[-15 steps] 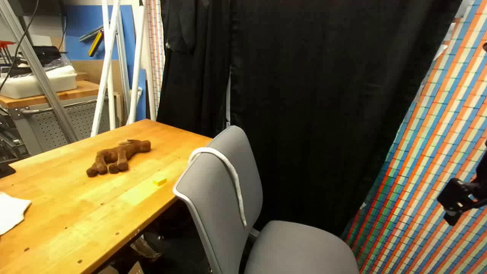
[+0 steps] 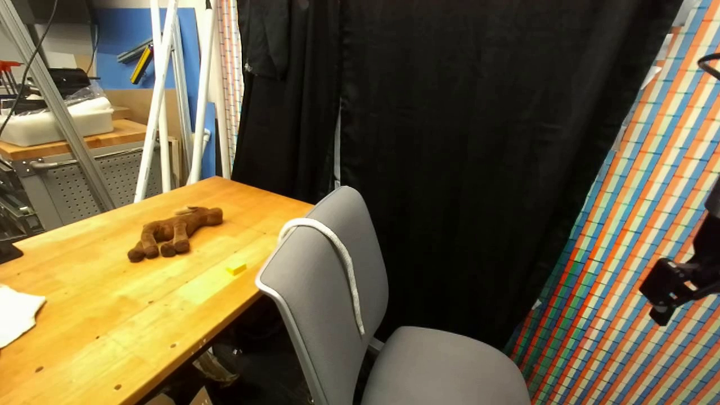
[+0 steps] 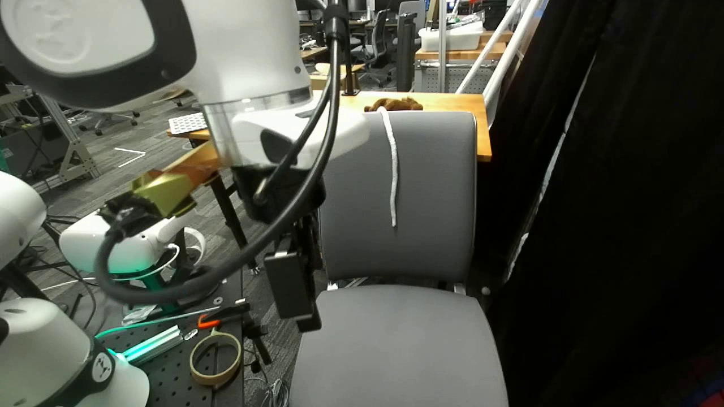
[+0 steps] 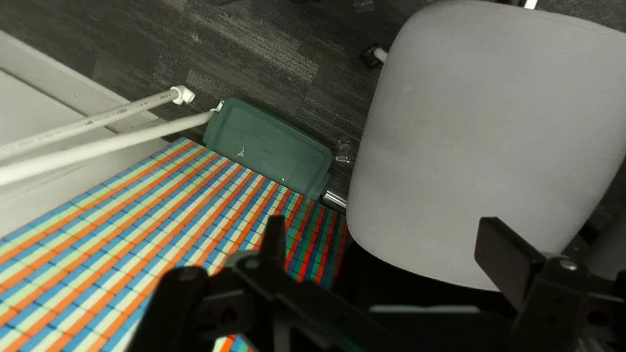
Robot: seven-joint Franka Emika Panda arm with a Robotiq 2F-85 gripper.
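Note:
A white rope (image 3: 393, 169) hangs over the backrest of the grey chair (image 2: 324, 270), its loose end down the front side. My gripper stands open with nothing between its fingers. The wrist view looks down past it onto the chair's seat (image 4: 487, 129); the rope is out of that view. At the right edge of exterior view 1, the gripper (image 2: 665, 293) is well apart from the chair back. A brown plush animal (image 2: 179, 233) lies on the wooden table (image 2: 88, 290), with a small yellow block (image 2: 236, 269) nearer the chair.
Black curtains (image 2: 459, 148) hang beside the chair. A white cloth (image 2: 17, 314) lies at the table's left edge. In the wrist view, a green bin (image 4: 267, 146) and a striped panel (image 4: 146, 223) flank the seat. A tape roll (image 3: 215, 359) rests near the robot base.
In exterior view 1 my gripper has shifted slightly left and up. The chair, rope, plush animal and yellow block have stayed where they were.

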